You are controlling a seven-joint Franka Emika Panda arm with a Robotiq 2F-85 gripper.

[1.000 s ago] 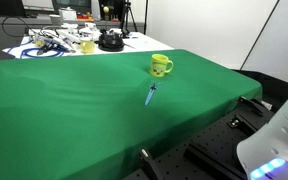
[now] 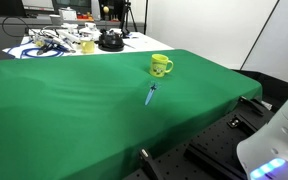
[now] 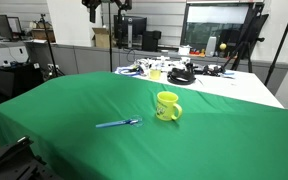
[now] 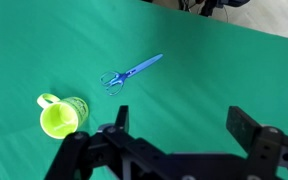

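Observation:
A slim blue tool [image 4: 144,67] with thin looped ends [image 4: 112,83] lies flat on the green cloth. It also shows in exterior view 1 as a blue stick [image 2: 150,96]. Yellow-green and upright, a mug [image 4: 64,117] stands beside it with its handle towards the upper left of the wrist view; in exterior view 2 the mug [image 3: 167,106] is right of the blue tool [image 3: 114,124]. My gripper is open above the cloth, its black fingers wide apart and nothing between them. Neither object touches it.
Green cloth [image 2: 59,105] covers the table, with wide clear areas around both objects. Far behind, cables and a black device [image 2: 111,40] sit on a white surface with another yellow cup [image 2: 88,47]. A white wall panel [image 2: 214,30] rises at the back right.

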